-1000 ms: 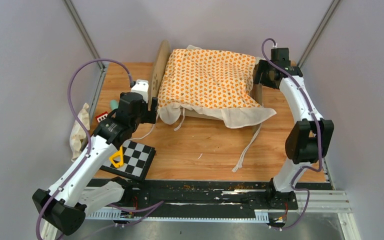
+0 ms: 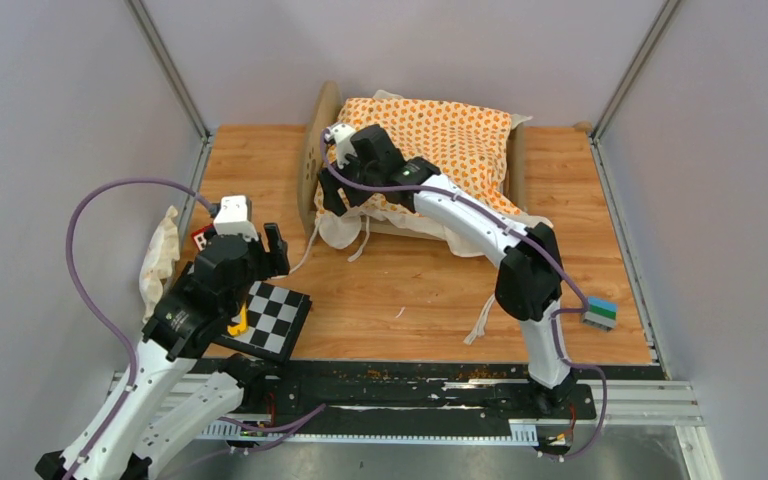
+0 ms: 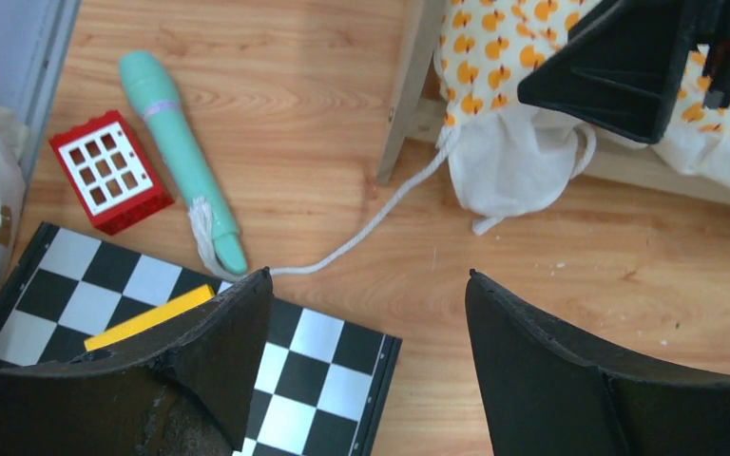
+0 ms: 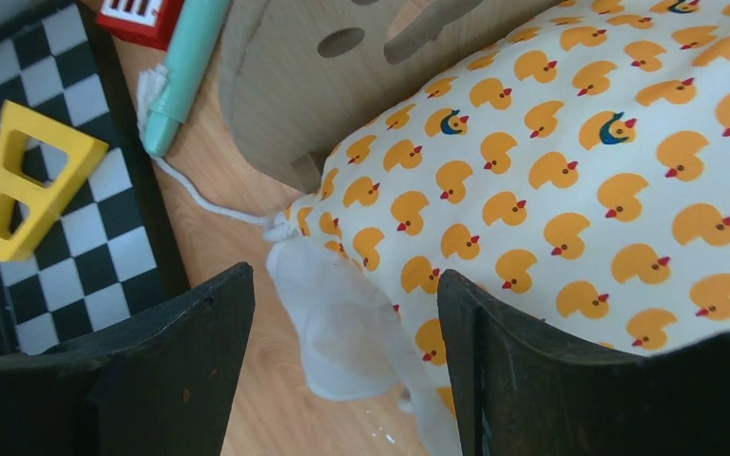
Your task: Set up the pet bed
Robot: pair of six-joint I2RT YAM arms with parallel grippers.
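The pet bed's wooden frame (image 2: 320, 110) holds a duck-print cushion (image 2: 430, 130) (image 4: 570, 209) with white hems and tie cords hanging at the front. My right gripper (image 2: 335, 195) is over the cushion's front left corner, open, its fingers around a view of the white fabric (image 4: 328, 332) and duck print below, holding nothing visible. My left gripper (image 2: 275, 250) hovers lower left of the bed above the chessboard (image 2: 275, 320), open, with a tie cord (image 3: 342, 247) lying on the wood below it.
At the left lie a red window brick (image 3: 105, 171), a teal marker-like cylinder (image 3: 185, 161), a yellow piece (image 4: 43, 180) and a pale cloth bag (image 2: 160, 255). A small block stack (image 2: 598, 312) sits at the front right. The front middle table is mostly clear.
My right arm has swung from the bed's right side across to its left front corner. My left arm has drawn back toward the front and left, away from the bed.
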